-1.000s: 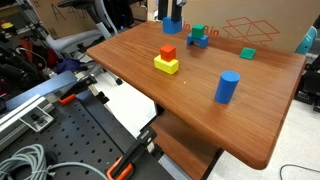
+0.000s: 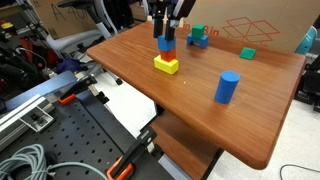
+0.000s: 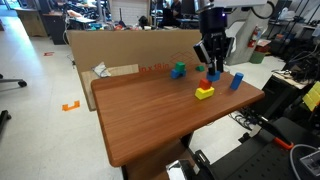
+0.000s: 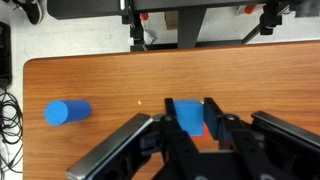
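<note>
Blue block [image 4: 190, 116] is pinched between my gripper's dark fingers; the gripper [image 2: 166, 38] is shut on it. In exterior view 1 the block sits directly over a red block [image 2: 167, 54], which rests on a yellow block [image 2: 166, 66] on the wooden table. Whether blue and red touch cannot be told for sure. From exterior view 2 the red block [image 3: 205, 84] and yellow block [image 3: 204, 93] show under the gripper. The wrist view has the red block mostly hidden behind the blue one.
A blue cylinder [image 2: 227, 87] stands upright toward the table's near right. Behind the stack, a green block [image 2: 197, 31] sits on blue pieces [image 2: 197, 42]. A flat green piece [image 2: 248, 52] lies farther back. The left part of the wooden table [image 2: 259, 120] is clear.
The gripper has carried the blue block from the back of the table toward the near side and lower, from behind the red block to over it. The red and yellow blocks stayed put.
</note>
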